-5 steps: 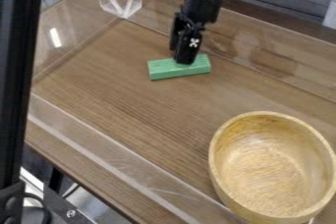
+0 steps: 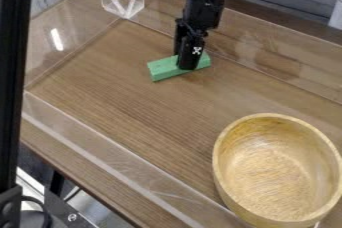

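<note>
A flat green block [image 2: 168,69] lies at an angle on the wooden tabletop in the upper middle of the camera view. My black gripper [image 2: 189,56] reaches down from the top of the view onto the block's upper right part and is shut on it. The gripper covers part of the block, and its fingertips are hard to make out.
A round tan bowl [image 2: 275,141] stands at the lower right. A clear angular holder [image 2: 120,2] is at the upper left. A wall runs along the back right. The left and middle of the table are clear, and dark cables lie at the lower left edge.
My gripper has come down and a little left onto the green block, and the block now sits more tilted, its right end higher in the view.
</note>
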